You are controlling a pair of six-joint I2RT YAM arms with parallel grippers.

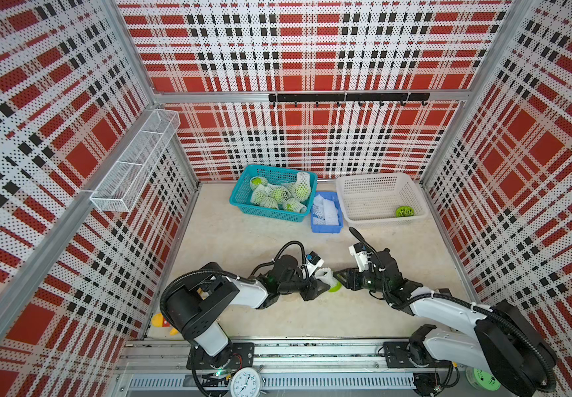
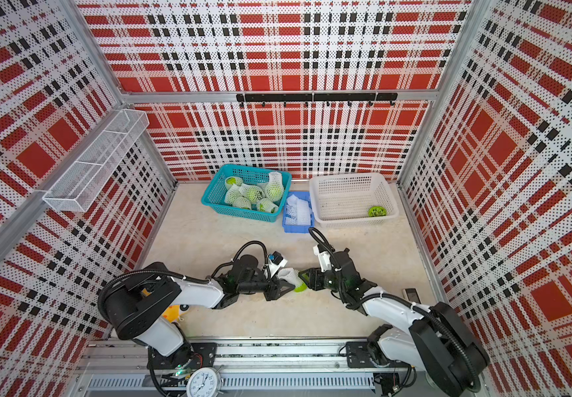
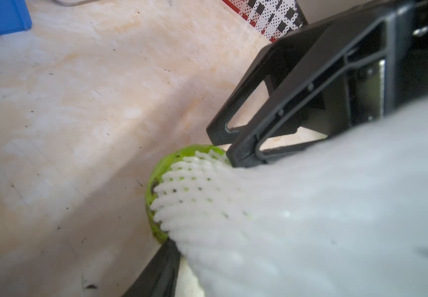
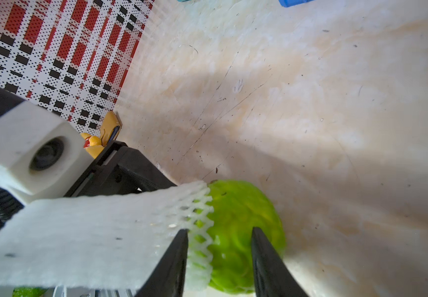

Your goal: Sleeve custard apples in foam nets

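Observation:
Between my two grippers on the table, a green custard apple (image 4: 241,232) sits partly inside a white foam net (image 4: 105,237). The net covers its left side, while its right end stays bare. My left gripper has its fingers on opposite sides of the netted fruit; whether they press on it is unclear. From the right, my right gripper reaches in with fingertips apart, over the net's rim and the bare green skin. The net's long loose tail hides part of the left fingers in the left wrist view.
Sleeved fruit fills much of a teal basket (image 1: 238,202) at the back. Beside it, a blue tray (image 1: 326,229) holds spare nets. One bare custard apple (image 1: 404,211) lies in the white basket (image 1: 365,219). Clear table separates the containers from the arms.

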